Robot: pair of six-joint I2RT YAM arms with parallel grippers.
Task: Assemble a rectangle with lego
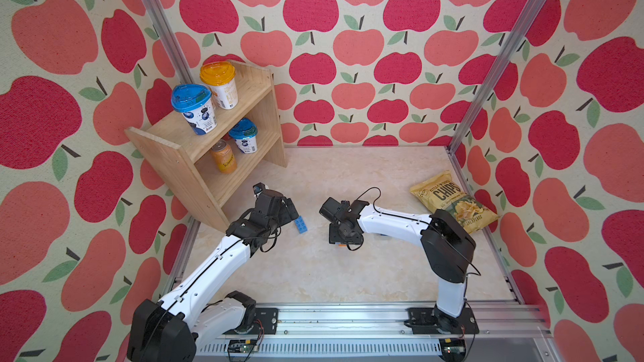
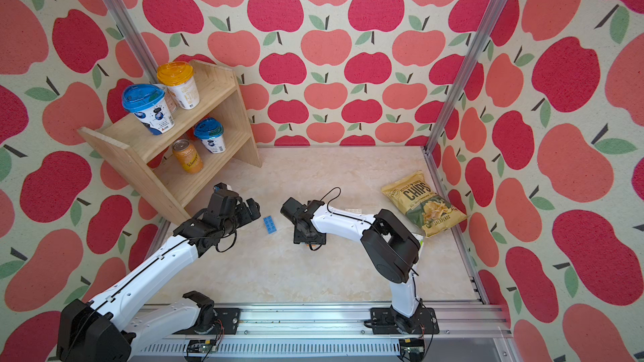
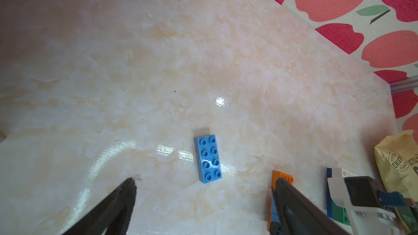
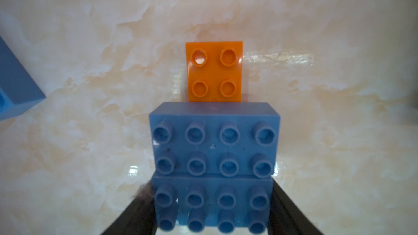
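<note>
In the right wrist view, my right gripper is shut on a blue brick, a finger at each end. Directly ahead and seemingly touching it is a second blue brick; whether they are joined is unclear. An orange brick sticks out from beneath, its near part hidden. Another blue brick lies alone on the table in the left wrist view. My left gripper is open above the table, the fingers wide apart and nothing between. From the top views, the right gripper's bricks are mostly hidden by its body.
Right of the orange brick, a navy and green piece and a white brick lie partly behind the right arm. A chips bag is at far right, a wooden shelf at left. The table's back is clear.
</note>
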